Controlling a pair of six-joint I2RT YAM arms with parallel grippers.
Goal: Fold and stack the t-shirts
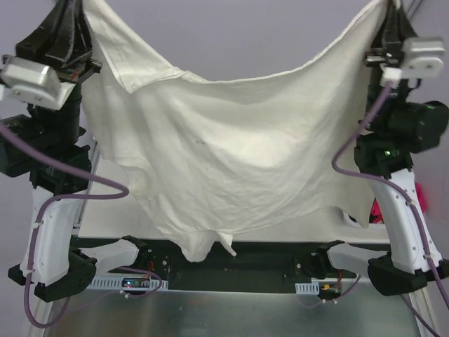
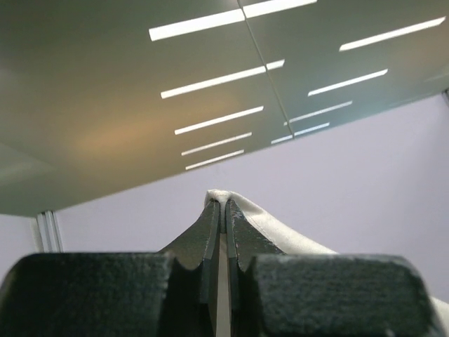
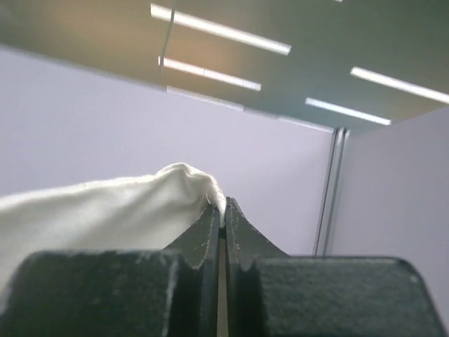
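Note:
A white t-shirt (image 1: 231, 140) hangs stretched between my two raised arms in the top view, its upper edge sagging in the middle and its lower edge dangling over the table. In the left wrist view my left gripper is shut on one corner of the cloth, which pokes up above the fingertips. Another corner is pinched by my right gripper, also shut, with the fabric running off to the left in that wrist view. From above, both grippers' tips are at or near the top edge of the frame.
Under the cloth lies a white table (image 1: 280, 228), largely hidden, its near edge mostly clear. A bin with something red (image 1: 377, 212) stands at the right, mostly behind the right arm. Both wrist views show only walls and ceiling beyond the cloth.

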